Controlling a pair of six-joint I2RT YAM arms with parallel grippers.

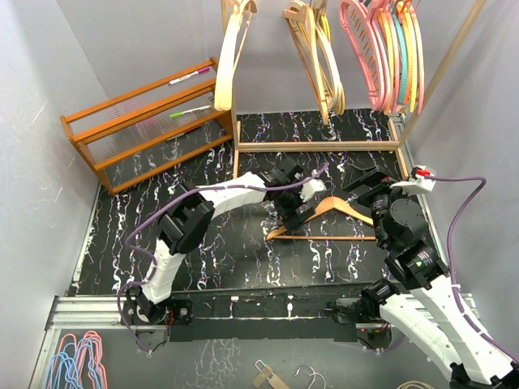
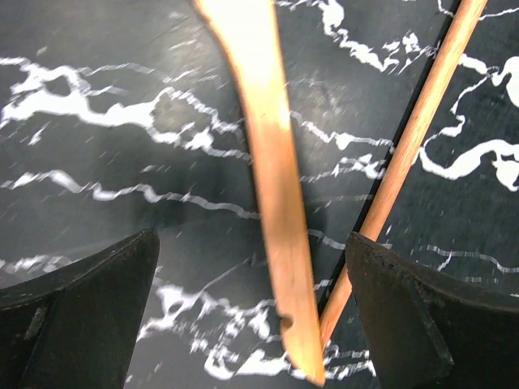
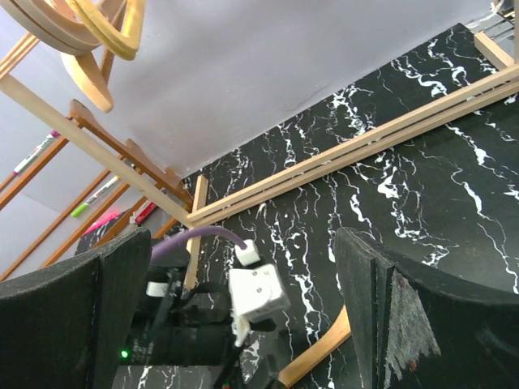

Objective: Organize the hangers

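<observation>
A wooden hanger [image 1: 333, 203] lies flat on the black marbled surface, its straight bar toward the front. My left gripper [image 1: 296, 217] is open above the hanger's left end; in the left wrist view the arm [image 2: 280, 186] and bar [image 2: 404, 146] of the hanger run down between its fingers. My right gripper [image 1: 361, 178] is open and raised at the right, above and behind the hanger, with nothing between its fingers in the right wrist view.
Hangers hang in groups at the top: cream [image 1: 227, 65], wooden [image 1: 320, 65], pink and mixed colours [image 1: 377, 57]. A wooden frame [image 1: 316, 146] stands behind. A slatted wooden rack [image 1: 122, 121] with markers is at the left.
</observation>
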